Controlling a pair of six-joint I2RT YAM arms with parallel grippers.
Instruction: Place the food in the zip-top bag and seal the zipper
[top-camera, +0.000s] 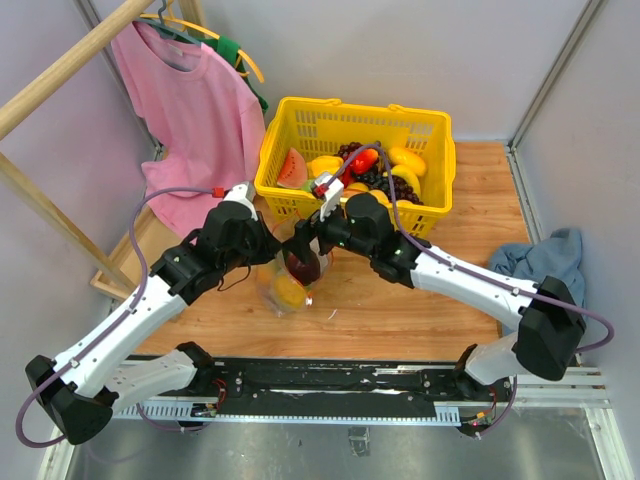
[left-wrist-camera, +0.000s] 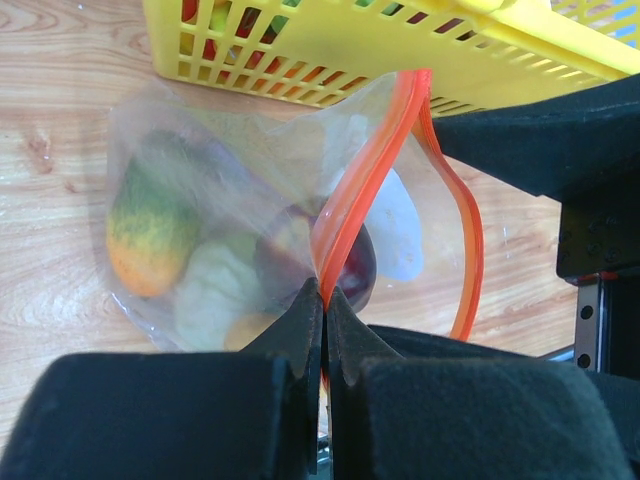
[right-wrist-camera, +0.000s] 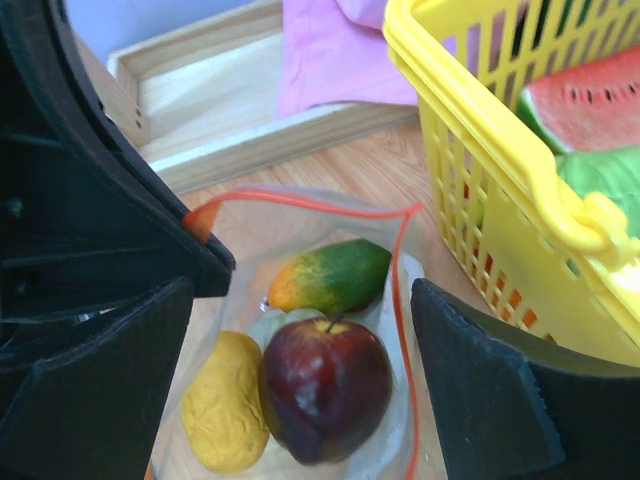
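Note:
The clear zip top bag (top-camera: 284, 292) with orange zipper strips (left-wrist-camera: 370, 165) stands open on the table. My left gripper is shut on its rim, one strip running in between the fingertips. Inside the bag lie a dark red apple (right-wrist-camera: 325, 390), a yellow fruit (right-wrist-camera: 224, 402), a green-orange papaya (right-wrist-camera: 332, 276) and something pale green, partly covered. At the bag's mouth my right gripper stands open, fingers spread on either side of the opening. The dark apple sits below its fingertips, apart from them.
A yellow basket (top-camera: 430, 130) of fruit stands close behind the bag. A pink shirt (top-camera: 190, 110) hangs on a wooden rack at the back left. Blue cloth (top-camera: 545, 262) lies at the right. The table's front right is clear.

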